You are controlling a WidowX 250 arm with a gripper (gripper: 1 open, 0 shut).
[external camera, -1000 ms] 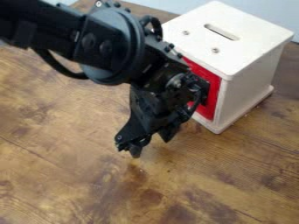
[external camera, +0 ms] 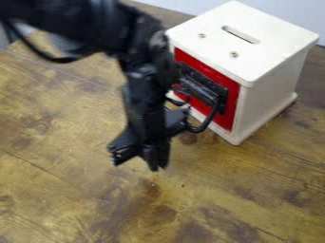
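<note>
My black gripper hangs blurred over the wooden floor, left of and in front of a white wooden box. Its tips point down and look shut, with nothing visible between them. The box has a red front panel carrying a black fitting and a black looped handle or cable, partly hidden behind the arm. The box top has a slot and screws.
The wooden surface is clear at the left and in the foreground. A white wall or edge runs along the back.
The arm has swung left and back, away from the box's front, uncovering more of the red panel and its black fitting. The box looks unmoved.
</note>
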